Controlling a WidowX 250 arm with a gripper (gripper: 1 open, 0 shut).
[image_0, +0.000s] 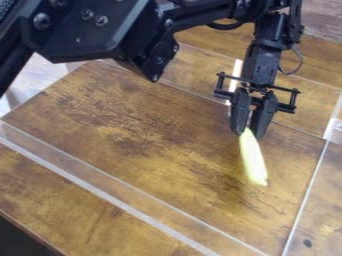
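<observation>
A long pale yellow object (253, 158), shaped like a vegetable such as a corn cob or leek, hangs from or rests under my black gripper (249, 125) at the right side of the view. The gripper's fingers are shut on its upper end, and the rest of it points toward the front of the table. Whether it touches the wood is hard to tell.
The wooden table (120, 160) is bare across the middle and left, with pale tape strips along the left, front and right. The dark arm reaches across the top of the view.
</observation>
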